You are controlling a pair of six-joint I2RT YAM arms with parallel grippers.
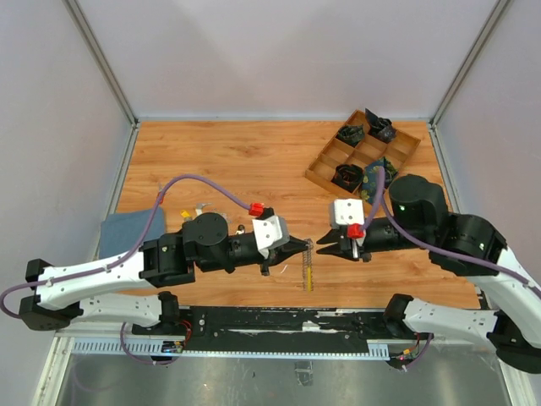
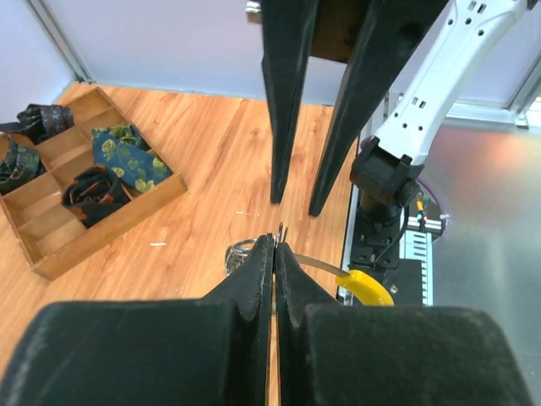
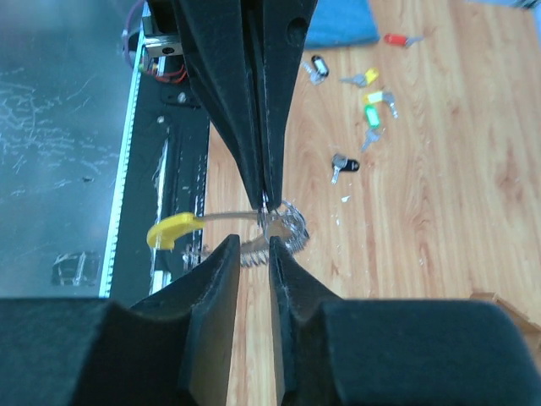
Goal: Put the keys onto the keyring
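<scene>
My left gripper [image 1: 308, 244] is shut on the keyring, pinching its thin wire at the fingertips. The keyring has a coiled grey cord [image 3: 292, 224] and a yellow end piece [image 2: 368, 288], and it dangles below those fingertips in the top view. Facing it from the right is my right gripper [image 1: 321, 244], its fingers [image 2: 285, 118] apart and empty, close to the pinched wire but not visibly touching it. The right wrist view shows loose keys on the table: one with a black tag [image 3: 350, 165], one with a green tag [image 3: 372, 117] and several others beyond.
A wooden compartment box [image 1: 325, 162] holding dark bundled cloths stands at the back right. At the left lies a blue-grey mat [image 1: 127, 235]. Along the front edge runs a black strip [image 1: 279, 326]. Bare wood fills the middle and back of the table.
</scene>
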